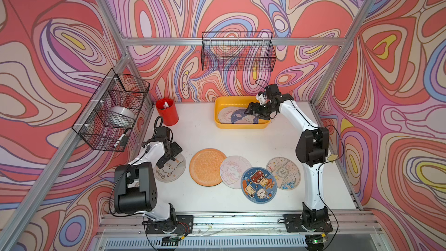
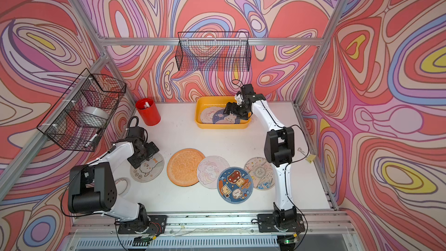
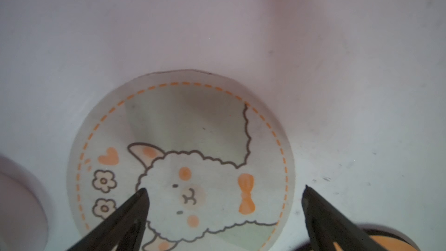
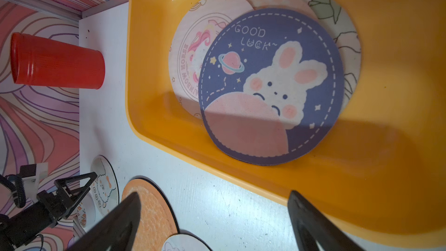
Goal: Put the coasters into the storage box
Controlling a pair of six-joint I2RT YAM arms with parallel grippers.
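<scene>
The yellow storage box (image 1: 219, 123) stands at the back of the table, with several overlapping coasters inside. On top in the right wrist view is a navy rabbit coaster (image 4: 274, 88), partly covering a pink unicorn coaster (image 4: 183, 60). My right gripper (image 1: 257, 110) hangs over the box, open and empty. Over a pale sheep coaster (image 3: 185, 158) at the table's left, my left gripper (image 1: 169, 155) is open with nothing held. Also on the table lie an orange coaster (image 1: 207, 167), a pink unicorn coaster (image 1: 234, 172), a blue cartoon coaster (image 1: 258, 185) and a patterned coaster (image 1: 283, 173).
A red cup (image 1: 167, 111) stands at the back left. Wire baskets hang on the left (image 1: 113, 116) and at the back (image 1: 238, 55). Open white table (image 1: 195, 130) lies between the box and the front row. The front coasters partly overlap.
</scene>
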